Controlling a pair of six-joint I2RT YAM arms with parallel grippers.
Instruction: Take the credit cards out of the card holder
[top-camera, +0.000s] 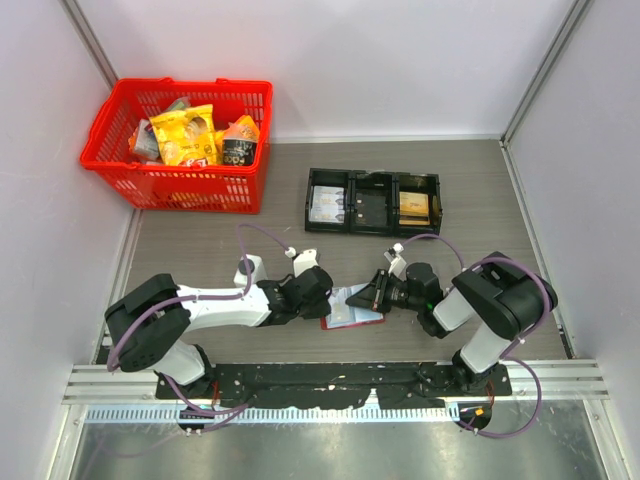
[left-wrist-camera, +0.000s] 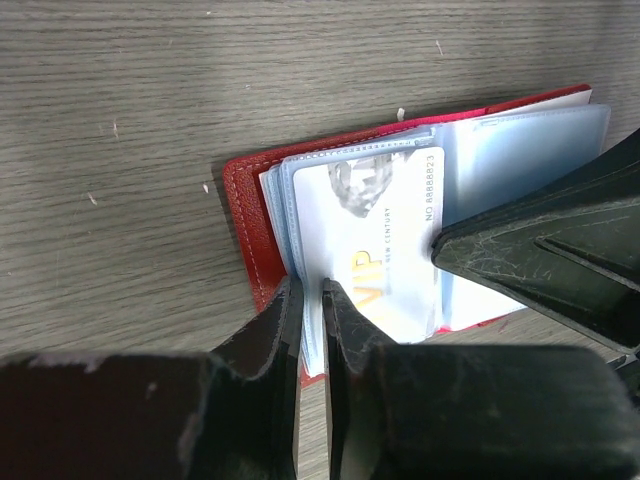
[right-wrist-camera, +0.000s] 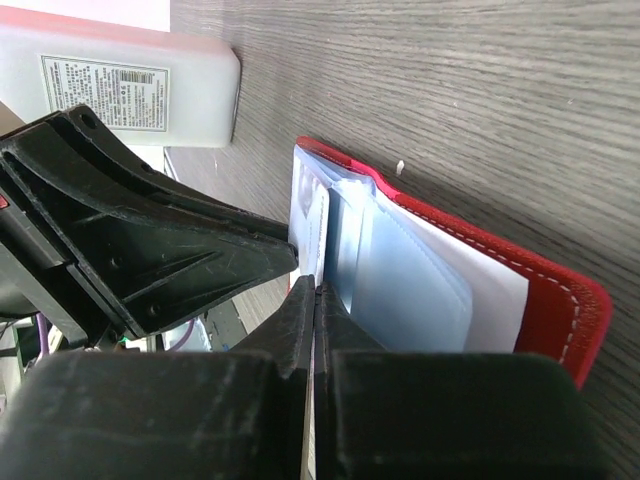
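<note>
A red card holder (left-wrist-camera: 250, 230) lies open on the table with clear sleeves (right-wrist-camera: 410, 290). A white VIP card (left-wrist-camera: 370, 250) sits on the left sleeves. My left gripper is shut on the left edge of the sleeve stack, at the card; which layers it pinches I cannot tell. My right gripper is shut at the card's edge, with nothing visible between its fingers; one of its fingers (left-wrist-camera: 540, 240) reaches over the card's right side in the left wrist view.
A red basket (top-camera: 250, 180) of snack bags stands back left, a black three-compartment tray (top-camera: 372, 230) back right. A white bottle (right-wrist-camera: 150, 80) stands behind the left gripper. Bare table lies around the holder.
</note>
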